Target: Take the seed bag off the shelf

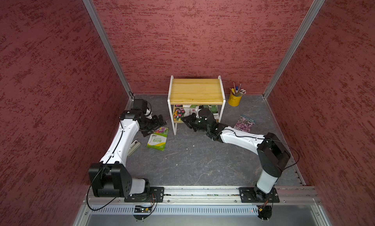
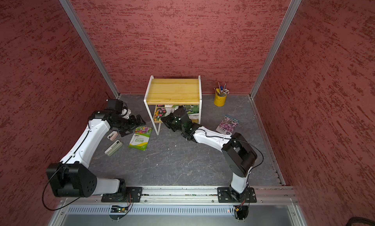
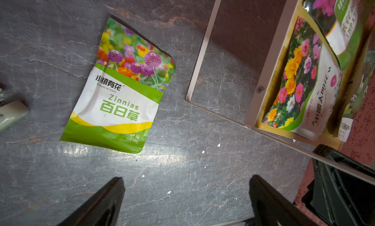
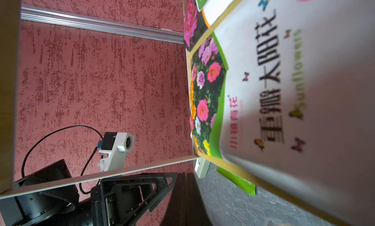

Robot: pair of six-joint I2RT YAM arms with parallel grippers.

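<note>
Seed bags lie on the lower board of a wooden shelf (image 1: 196, 90); a Sunflowers bag (image 4: 250, 108) is at its front, seen close in the right wrist view. My right gripper (image 1: 185, 119) is shut at the shelf's front left, beside that bag, with nothing visible between its fingers. A Zinnias bag (image 3: 113, 93) lies flat on the floor left of the shelf. Above it my left gripper (image 1: 158, 122) stands open and empty.
A yellow cup of pens (image 1: 234, 99) stands behind right of the shelf, a pink-flowered packet (image 1: 244, 123) on the right floor, a pale case (image 2: 113, 147) at the left. The front middle floor is clear.
</note>
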